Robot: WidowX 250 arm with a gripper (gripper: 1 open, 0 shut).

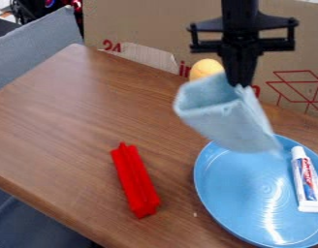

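Observation:
My black gripper [239, 76] is high at the upper middle, shut on a pale blue cloth [224, 118] that hangs below it, partly over the far rim of a blue plate [252, 203] in the view. A white toothpaste tube [306, 184] lies on the plate's right side. A red object [135, 180] lies on the table left of the plate.
A yellow egg-shaped object [204, 69] is partly hidden behind the gripper and cloth. A cardboard box [123, 24] stands along the back. The left part of the wooden table [65, 121] is clear.

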